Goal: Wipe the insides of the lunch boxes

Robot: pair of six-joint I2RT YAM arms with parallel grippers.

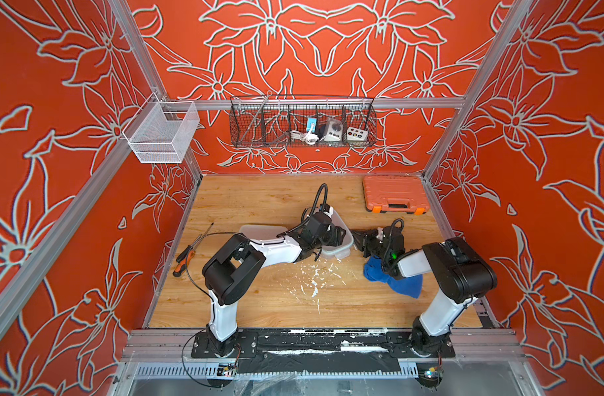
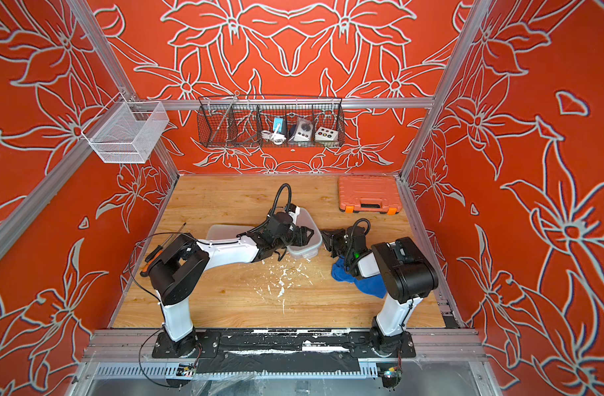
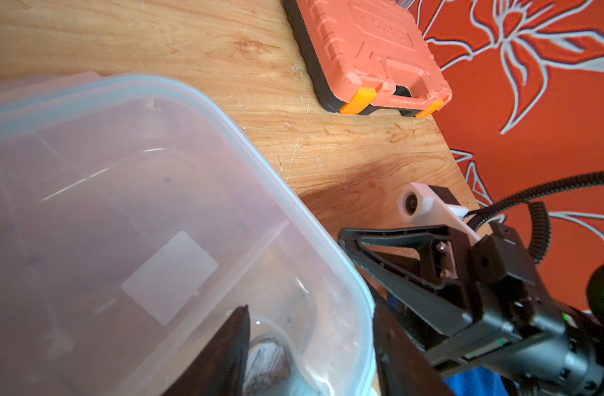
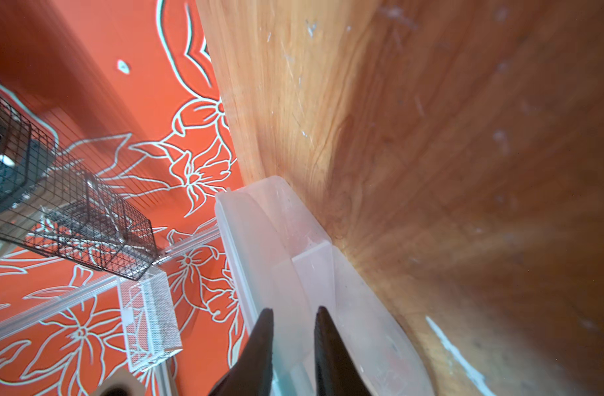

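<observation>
A translucent lunch box (image 3: 183, 198) fills much of the left wrist view; a square pale patch shows on it and a streaky patch (image 3: 265, 366) near its corner. My left gripper is shut on that corner, one finger inside and one outside. Facing the box's right side is my right gripper, its fingers parted, with the rim appearing between them; contact cannot be judged. Another pale translucent container (image 1: 261, 231) lies to the left, partly behind the left arm. A blue cloth (image 1: 401, 283) rests on the table, partly beneath the right arm.
White crumbs (image 1: 315, 283) are scattered on the wood in front of the box. An orange case (image 1: 395, 193) sits at the back right, and screwdriver-like tools (image 1: 183, 260) lie at the far left. Bare table stretches along the back left.
</observation>
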